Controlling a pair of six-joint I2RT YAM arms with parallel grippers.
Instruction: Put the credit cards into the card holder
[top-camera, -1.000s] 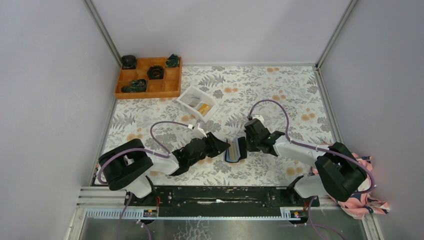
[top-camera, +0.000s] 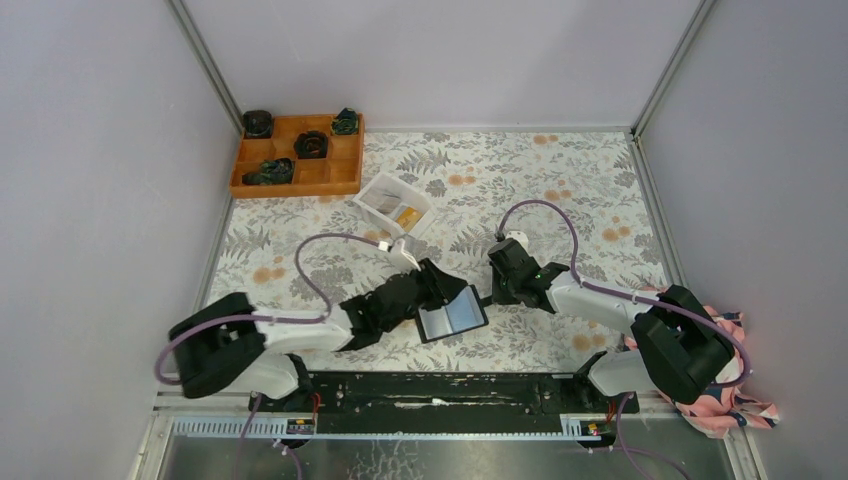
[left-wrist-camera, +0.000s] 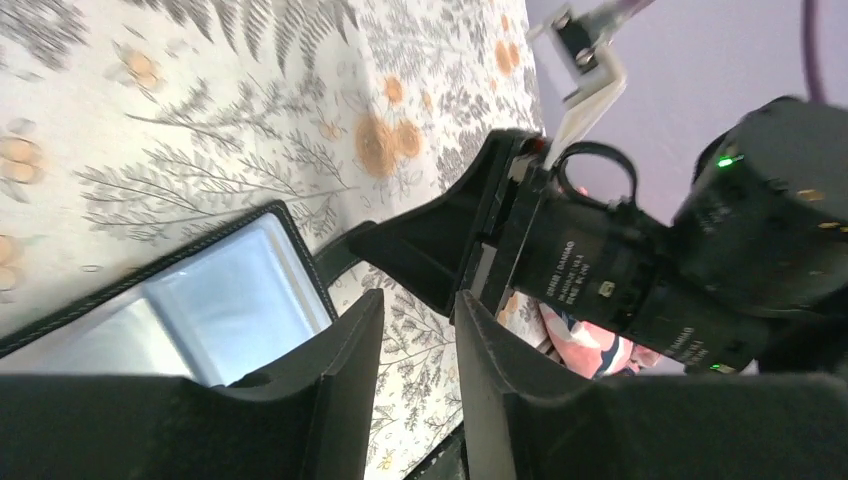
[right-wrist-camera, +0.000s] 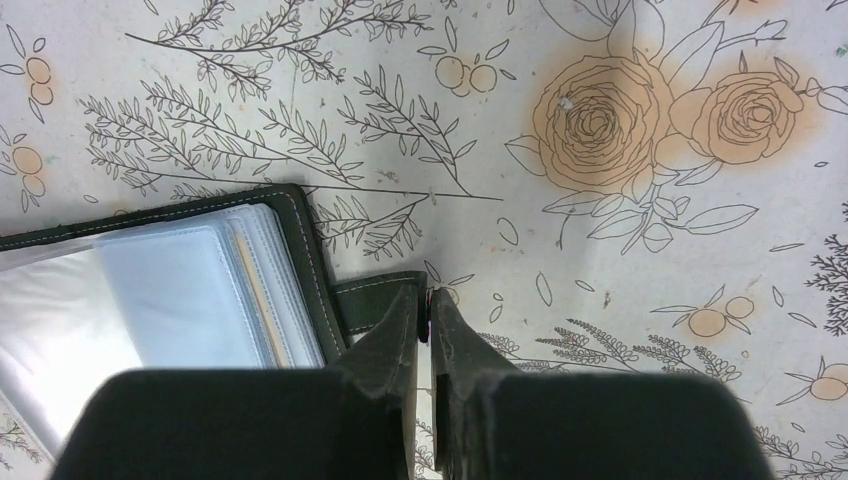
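The card holder (right-wrist-camera: 315, 262) lies spread open on the table, its clear sleeves (left-wrist-camera: 245, 300) facing up. A short dark strap (right-wrist-camera: 375, 298) sticks out from its right side, and the right gripper is shut on the strap's end. My left gripper stands open above the holder, with clear space between its fingertips. In the top view the left arm's hand (top-camera: 440, 285) covers the holder's upper left part. A yellow card (top-camera: 408, 217) lies inside the white bin (top-camera: 427, 218) at the back.
An orange compartment tray (top-camera: 340, 187) with dark rolled items stands at the back left. Pink patterned cloth (top-camera: 730, 410) lies at the right edge. The table's back right is free.
The holder went from a narrow, partly folded shape to spread open and flat. My left arm swung outward. The right arm stayed in place.
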